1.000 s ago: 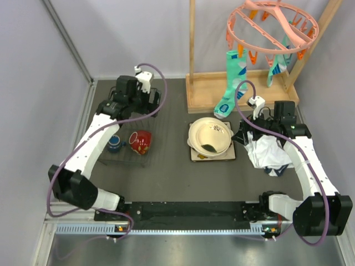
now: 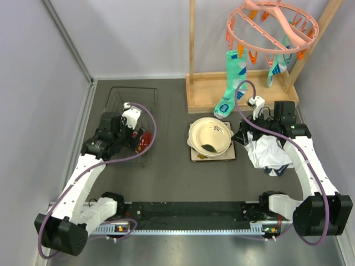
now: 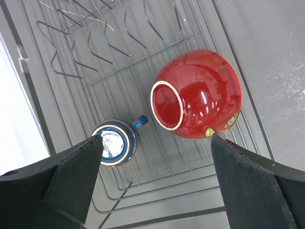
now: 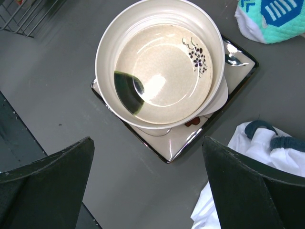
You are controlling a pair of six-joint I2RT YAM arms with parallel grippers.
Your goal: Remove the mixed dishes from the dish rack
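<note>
The wire dish rack [image 2: 133, 94] stands at the left. In the left wrist view a red bowl [image 3: 209, 93] lies tipped on its side in the rack [image 3: 119, 72], its foot ring facing left. Left of it is a small blue cup [image 3: 113, 142] with a handle, its round blue base showing, white with glare. My left gripper hangs over both, open and empty; from above, its arm hides the cup. On the table, a cream bowl with handles [image 4: 106, 62] and a smaller patterned dish [image 4: 162, 71] inside it rest on a square plate [image 4: 171, 143]. Near them, my right gripper is open, holding nothing.
A white cloth [image 2: 269, 149] lies under and beside the right arm. At the back right stands a wooden frame [image 2: 194, 94] with a pink hanger [image 2: 230, 33] and hanging socks [image 2: 232, 83]. Bare table separates the rack from the stacked dishes.
My left arm has swung leftward and toward the front, bringing its gripper over the cup and red bowl. The right arm and the stacked dishes stay where they were.
</note>
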